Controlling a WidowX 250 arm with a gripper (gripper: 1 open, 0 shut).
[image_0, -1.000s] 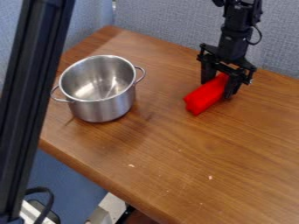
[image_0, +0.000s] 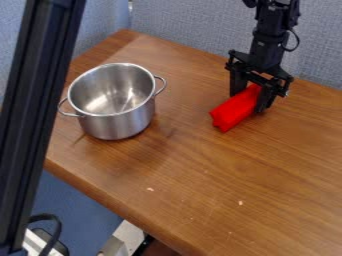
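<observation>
My black gripper (image_0: 259, 84) is at the back right of the wooden table, low over its top, shut on a red elongated block (image_0: 233, 113). The block lies at a slant, its near end toward the front left, its far end hidden among the fingers.
A steel pot (image_0: 112, 100) with two handles stands on the left of the table. The front and middle of the table are clear. A dark vertical post fills the left edge of the view, and a grey wall rises behind the table.
</observation>
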